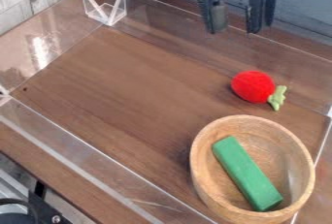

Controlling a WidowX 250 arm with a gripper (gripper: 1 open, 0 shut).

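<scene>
My gripper (236, 16) hangs at the top of the view, open, its two dark fingers apart with nothing between them. Below it on the wooden surface (123, 102) lies a red round toy (253, 84) with a pale green leafy end. In the lower right a wooden bowl (205, 165) holds a green block (247, 173).
Clear plastic walls (91, 155) border the work area on several sides, with clear angled pieces (105, 10) at the back left corner. The middle and left of the wooden surface are empty.
</scene>
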